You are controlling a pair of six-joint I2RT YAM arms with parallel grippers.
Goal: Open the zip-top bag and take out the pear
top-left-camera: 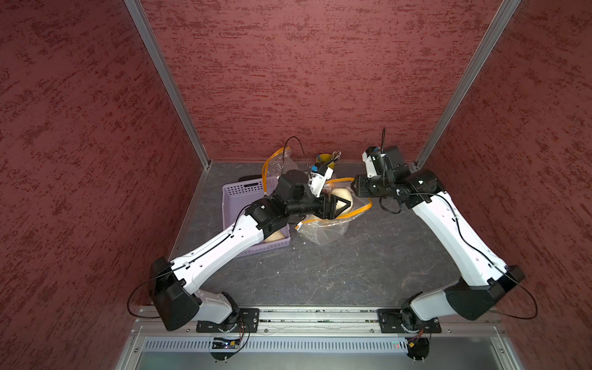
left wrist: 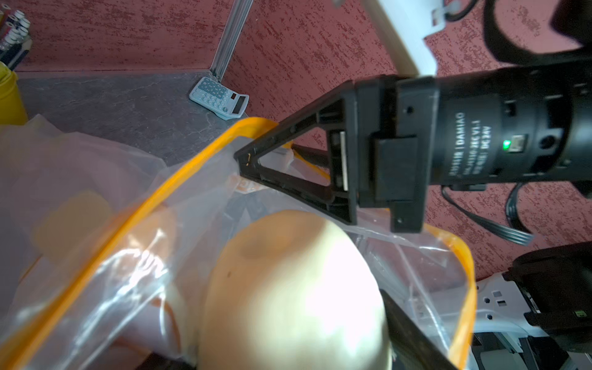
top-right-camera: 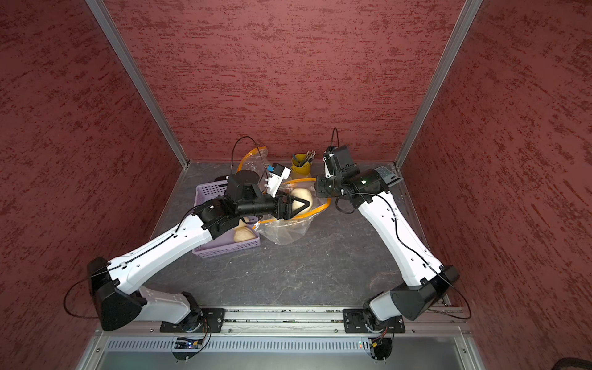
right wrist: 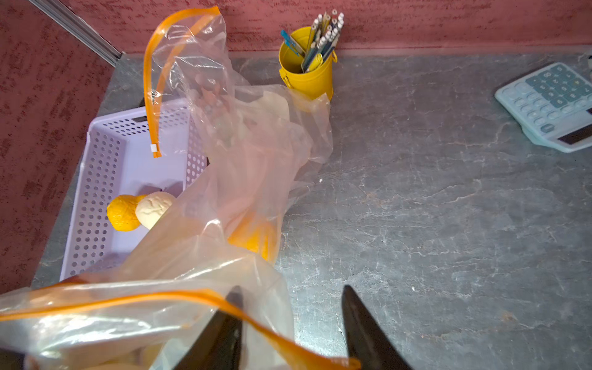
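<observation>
The pale round pear fills the lower middle of the left wrist view, a dark finger against its right side. My left gripper is shut on it; it shows pale behind the fingers in the top left view. Around it gapes the clear zip top bag, its orange zip edges spread apart. My right gripper stands part open at the bag's right edge, one finger behind the clear film and the orange zip running low across its fingers. The pear's underside is hidden.
A lilac basket on the left holds a yellow fruit and a pale bun-like thing. Behind stand a yellow pencil bucket and a calculator. The right and front table are clear.
</observation>
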